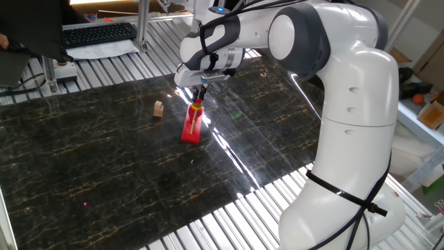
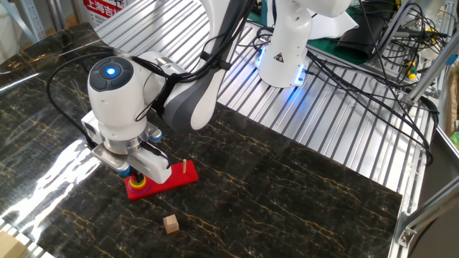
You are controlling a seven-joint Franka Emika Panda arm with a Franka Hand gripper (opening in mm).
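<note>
A red board (image 2: 166, 183) lies on the dark marbled table, with a bare wooden peg (image 2: 184, 166) standing at one end. At its other end sits a small stack of coloured rings (image 2: 138, 184), a yellow one among them. My gripper (image 1: 200, 98) points down right over this stack, its dark fingertips at or just above the top ring. Whether the fingers hold a ring or stand apart is too small to make out. In the second exterior view the gripper's white body hides part of the fingers.
A small wooden block piece (image 1: 158, 109) rests on the table beside the board, apart from it. Much of the marbled tabletop (image 1: 90, 167) is bare. Slatted metal (image 2: 315, 129) borders the table, and a keyboard (image 1: 99, 33) lies beyond it.
</note>
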